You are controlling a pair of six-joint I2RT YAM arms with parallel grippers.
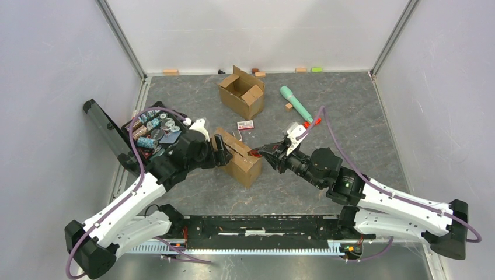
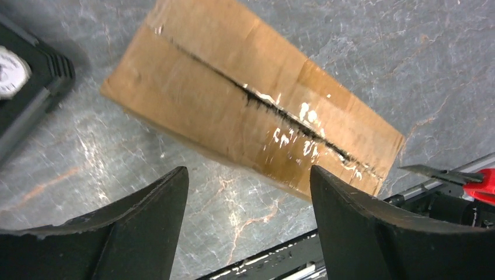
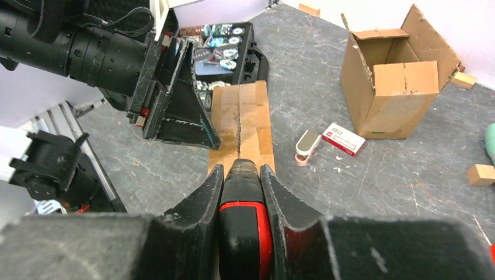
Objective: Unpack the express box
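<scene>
The closed cardboard box (image 1: 244, 169) lies on the grey table between my arms. A seam with shiny clear tape runs along its top (image 2: 233, 111) in the left wrist view. Above the box, my left gripper stands open, its black fingers apart with nothing between them. My right gripper is shut on a black-and-red knife (image 3: 240, 224) by its handle. In the left wrist view the knife's thin blade (image 2: 431, 171) points toward the box's right end. Whether the blade touches the box cannot be told.
At the back stands an open cardboard box (image 1: 243, 96). A red-and-white packet (image 3: 344, 139) and a small grey-white object (image 3: 307, 144) lie nearby. An open black case of cans (image 1: 153, 131) is at left; a green hammer-like tool (image 1: 296, 103) lies at back right.
</scene>
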